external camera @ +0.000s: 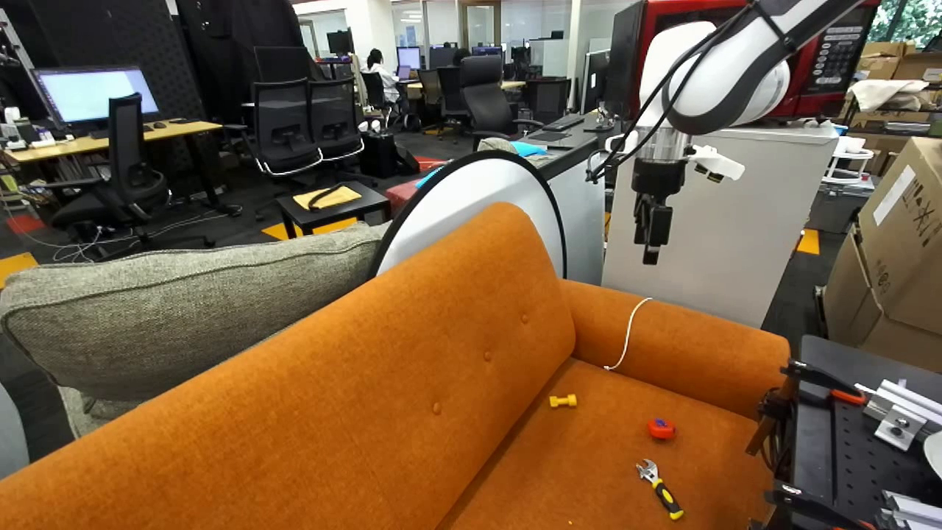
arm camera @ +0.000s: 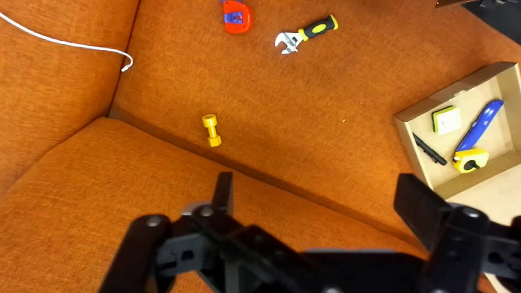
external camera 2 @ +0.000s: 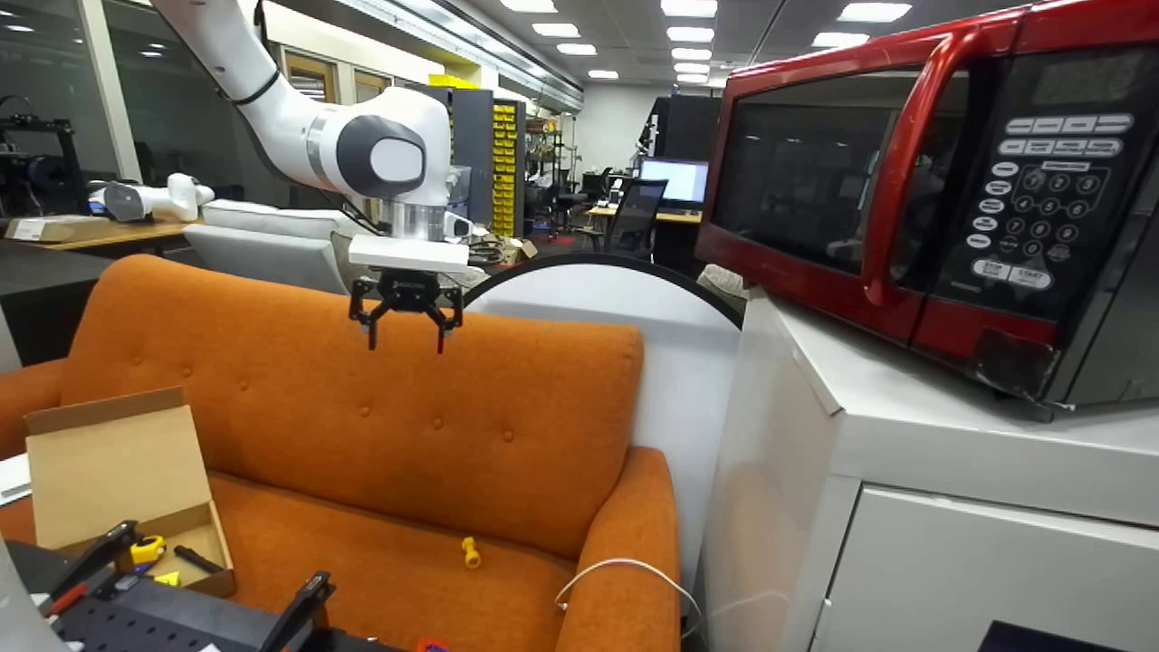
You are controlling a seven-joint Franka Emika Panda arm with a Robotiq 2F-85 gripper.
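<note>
My gripper (external camera 2: 407, 339) hangs high above the orange couch, its two fingers spread wide in the second exterior view and nothing between them. In the wrist view its dark fingers frame bare couch fabric. A yellow dumbbell-shaped piece (arm camera: 212, 130) lies on the seat near the backrest. Farther forward on the seat rest a red tape measure (arm camera: 237, 17) and an adjustable wrench (arm camera: 306, 34) with a black and yellow handle. An open cardboard box (arm camera: 405, 138) holds a yellow tape measure (arm camera: 470, 160), a blue tool (arm camera: 480, 125), a black pen (arm camera: 430, 149) and a sponge (arm camera: 446, 120).
A white cable (external camera: 629, 333) drapes over the couch's armrest (external camera: 680, 344). The red microwave (external camera 2: 869, 185) stands on a white cabinet beside the couch. A black table with clamps (external camera: 834, 442) borders the seat's front. Mid-seat is clear.
</note>
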